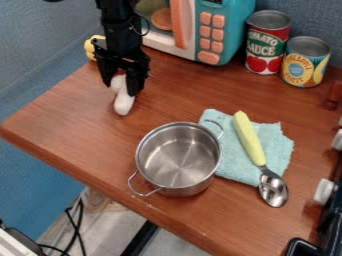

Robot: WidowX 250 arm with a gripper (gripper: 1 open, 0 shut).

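My black gripper (123,78) is over the back left of the wooden table (94,135), with a white elongated object (123,98) between and below its fingers, apparently gripped. The object hangs or stands tilted near the tabletop; whether it touches is unclear. A yellow pepper-like item (94,47) is partly hidden behind the gripper.
A steel pot (178,157) sits at the front middle. A teal cloth (234,160) holds a spoon with a yellow handle (273,187). Two cans (267,42) and a toy microwave (214,30) stand behind. The left table area is otherwise clear.
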